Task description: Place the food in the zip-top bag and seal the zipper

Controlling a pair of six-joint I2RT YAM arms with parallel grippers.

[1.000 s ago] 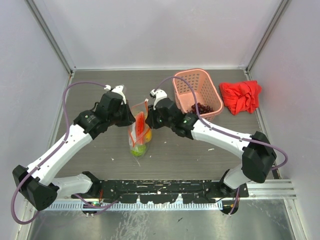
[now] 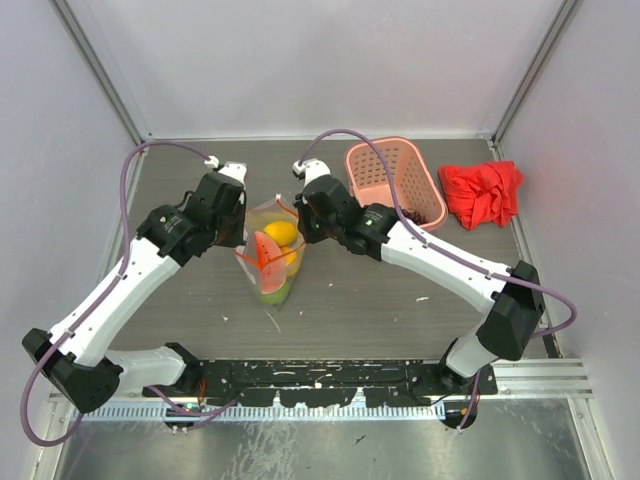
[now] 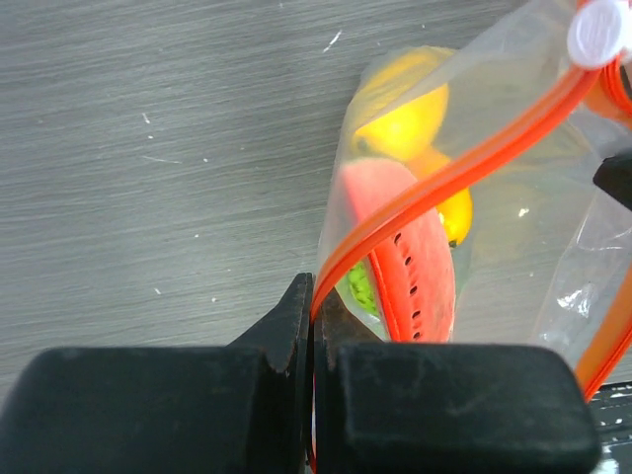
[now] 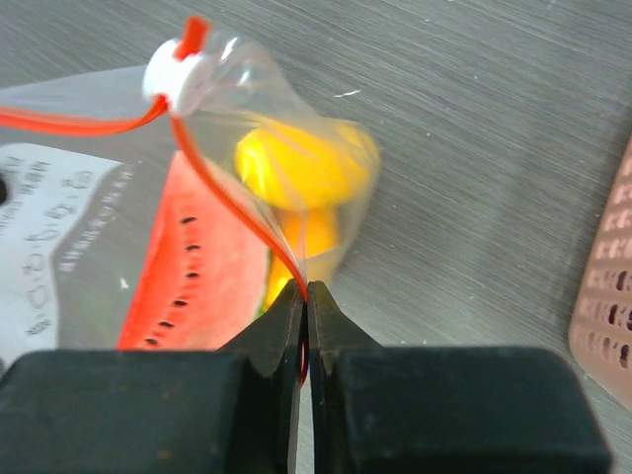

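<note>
A clear zip bag (image 3: 513, 59) with an orange zipper edge hangs between my two grippers, its mouth spread open. Inside lie a watermelon slice (image 2: 269, 262), a lemon (image 2: 281, 233), a smaller yellow-orange piece (image 3: 455, 212) and something green (image 2: 274, 292) at the bottom. My left gripper is shut with the orange rim pinched in its fingertips. On the opposite side, my right gripper is likewise shut on the bag's edge. A white zipper slider (image 4: 173, 74) sits on the orange strip at the mouth's far side.
Behind the right arm stands a pink basket (image 2: 385, 150) with dark grapes (image 2: 414, 216) partly hidden. A crumpled red cloth (image 2: 481, 193) lies at the back right. Bare table (image 2: 190, 315) surrounds the bag in front and left.
My left gripper went left, pulling the mouth wide. The lemon shows now, hidden a second ago. The right gripper moved up a little.
</note>
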